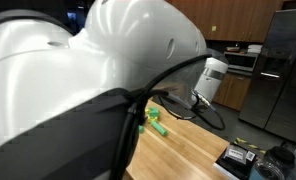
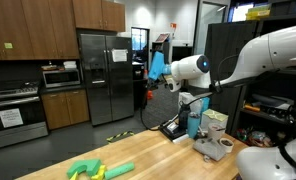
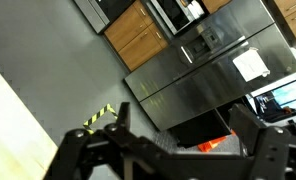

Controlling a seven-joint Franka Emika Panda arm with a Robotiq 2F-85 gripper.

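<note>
In the wrist view my gripper stands open, its dark fingers spread apart with nothing between them. Beyond them are floor and kitchen fittings, well clear of the blocks. The arm's white wrist (image 2: 183,69) is raised above the far part of the wooden table (image 2: 138,155) in exterior view 2, with a blue part (image 2: 156,66) near its end. Green blocks (image 2: 85,167) and a long green piece (image 2: 119,170) lie at the near edge there, among yellow ones. In exterior view 1 the arm hides the gripper and part of the block pile.
A black-and-white device (image 1: 236,160) sits at the table's far right, near a dark round container (image 1: 278,162). Cups and a grey mug (image 2: 226,145) stand by the arm's base. The middle of the table is clear. A steel fridge (image 2: 108,78) stands behind.
</note>
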